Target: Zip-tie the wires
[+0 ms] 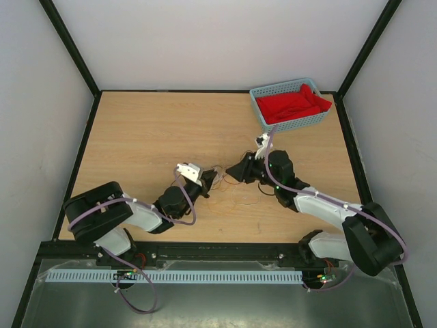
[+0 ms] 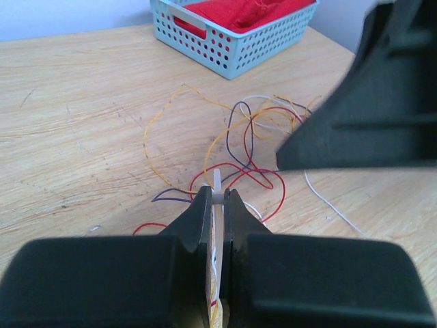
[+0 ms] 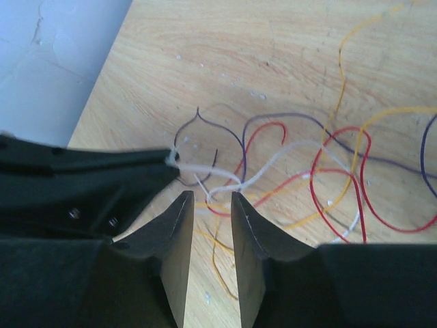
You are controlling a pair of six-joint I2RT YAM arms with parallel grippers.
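Note:
My left gripper (image 1: 210,176) is shut on a pale zip tie (image 2: 217,181), held upright, with white and yellow wires (image 2: 214,277) along it below. A tangle of red, yellow, purple and white wires (image 2: 249,171) lies on the wooden table (image 1: 136,130). My right gripper (image 1: 233,171) hovers just right of the left one, its fingers (image 3: 174,266) part open with no object visible between them. Its dark tip looms at the upper right of the left wrist view; in the right wrist view the left gripper reaches in from the left.
A light blue basket (image 1: 280,126) with red cloth (image 1: 287,106) stands at the back right. The table's left and back areas are otherwise clear. Dark frame rails and walls border the table.

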